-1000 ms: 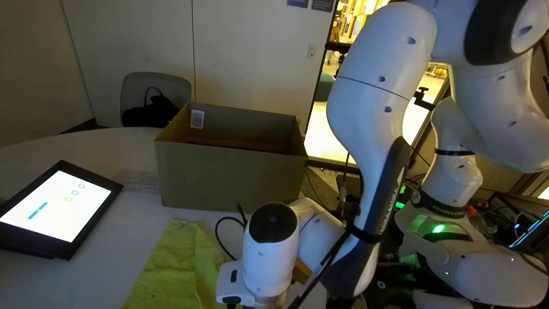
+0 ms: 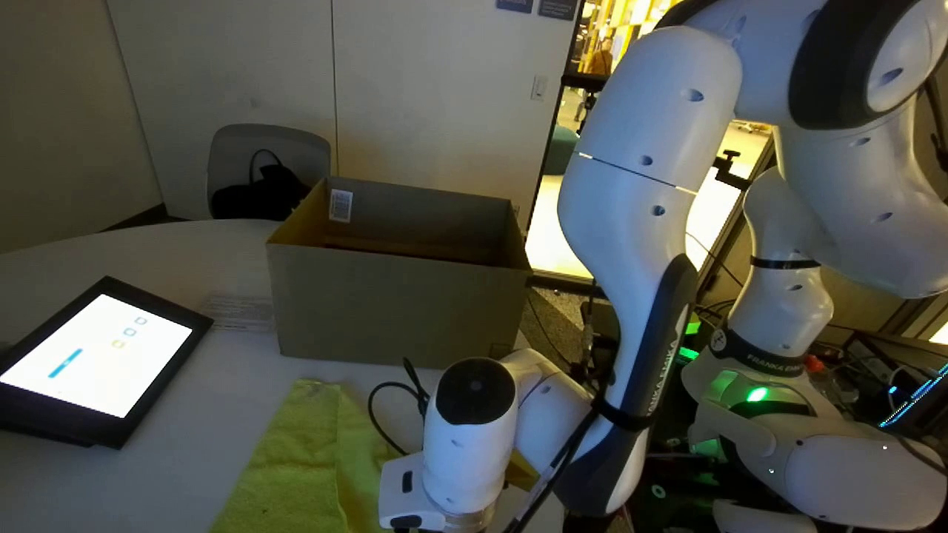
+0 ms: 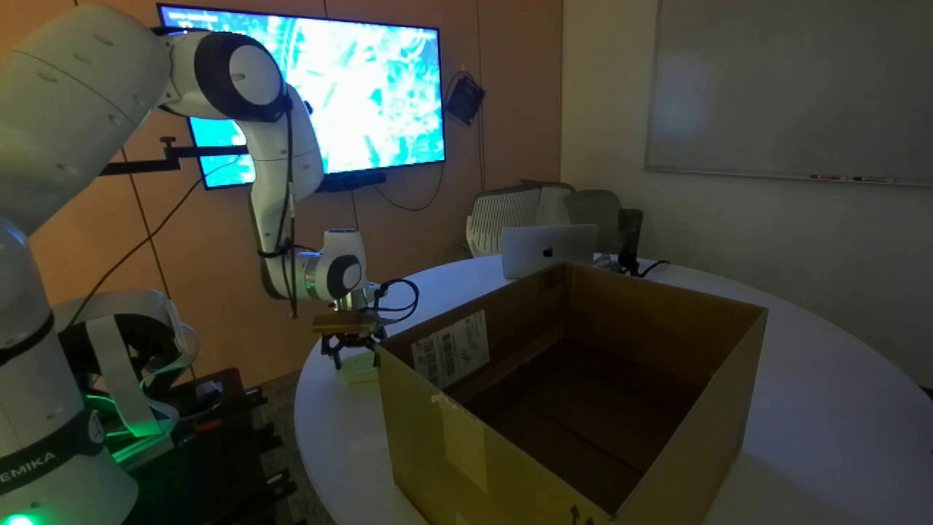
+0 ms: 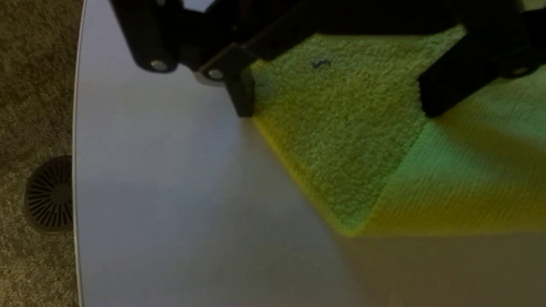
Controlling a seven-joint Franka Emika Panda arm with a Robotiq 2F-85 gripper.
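Note:
A yellow cloth [image 2: 298, 466] lies on the table with a fold along its right part; the arm's hand hides some of it. In the wrist view, a fuzzy corner of the cloth [image 4: 348, 138] shows between the fingers of my gripper, which stands open. One fingertip [image 4: 245, 102] is at the cloth's left edge and the other is over the fold line. Whether the fingertips touch the cloth, I cannot tell. From the opposite side, the gripper [image 3: 354, 348] appears low over the table, beside the cardboard box [image 3: 560, 477].
The tall-walled open box [image 2: 400, 306] looks empty where its floor shows. A lit tablet-like screen [image 2: 98, 355] sits to the left. A laptop [image 3: 549, 249] and a dark cup [image 3: 629, 235] stand beyond the box. The table edge [image 4: 76, 153] runs close to the gripper.
The hand has shifted slightly right and lower in exterior view 1, and the upper arm links have tilted a little. The cloth and box look unmoved.

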